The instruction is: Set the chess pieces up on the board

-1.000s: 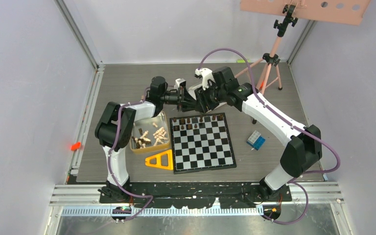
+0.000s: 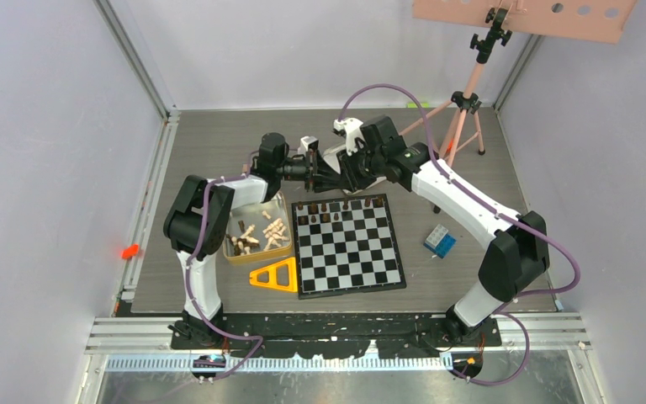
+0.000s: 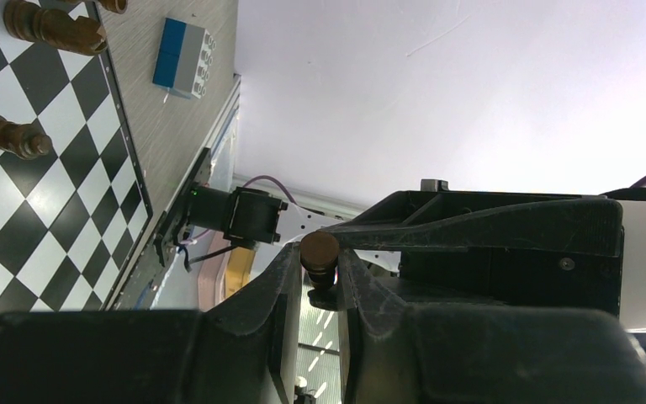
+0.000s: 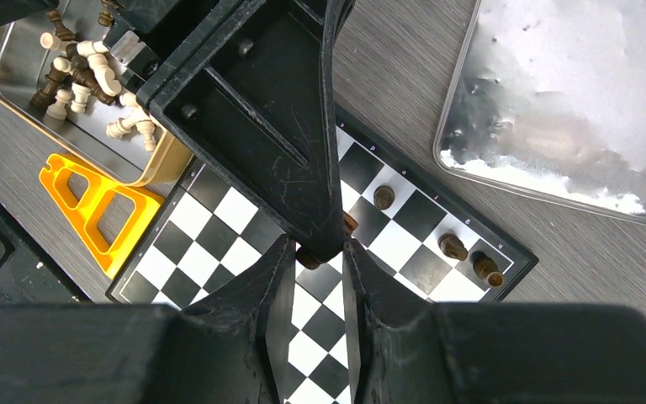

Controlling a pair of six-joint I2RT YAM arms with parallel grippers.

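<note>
The chessboard [image 2: 347, 252] carries several brown pieces along its far rows. Above its far edge the two grippers meet. My left gripper [image 2: 332, 177] is shut on a brown chess piece [image 3: 320, 252], seen end-on between its fingertips. My right gripper is around that same point, its fingertips close on either side of the piece, which is mostly hidden behind the left gripper; whether it grips the piece is unclear. A bin [image 4: 164, 164] at the board's left holds jumbled white and brown pieces.
A metal tray [image 4: 555, 101] lies behind the board. A yellow triangle [image 2: 273, 265] sits left of the board's near corner, a blue-grey block [image 2: 439, 242] to the right. A pink tripod [image 2: 463, 118] stands at the back right.
The grippers have shifted very slightly where they meet; the board, bin and other objects are unchanged.
</note>
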